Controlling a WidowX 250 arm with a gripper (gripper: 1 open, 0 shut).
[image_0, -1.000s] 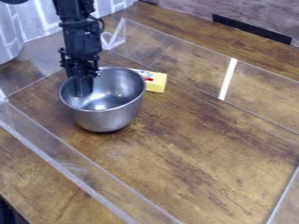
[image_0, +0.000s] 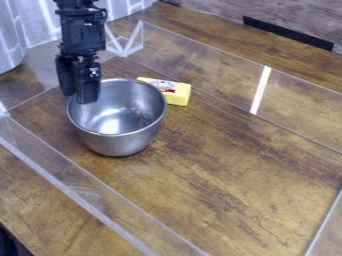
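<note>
My black gripper (image_0: 79, 85) hangs at the upper left, open, its fingers just above the left rim of a steel bowl (image_0: 131, 128). The bowl rests upright on the wooden table with nothing visible inside. Behind its right side lies a yellow box (image_0: 179, 94) with a red mark on it.
Clear plastic sheets or walls border the work area along the left and back. A pale cylindrical object (image_0: 8, 38) stands at the top left edge. The wooden table (image_0: 234, 170) is bare to the right and front of the bowl.
My gripper has risen from low at the bowl's left rim to just above it. The bowl appears to have settled slightly. The yellow box has stayed put.
</note>
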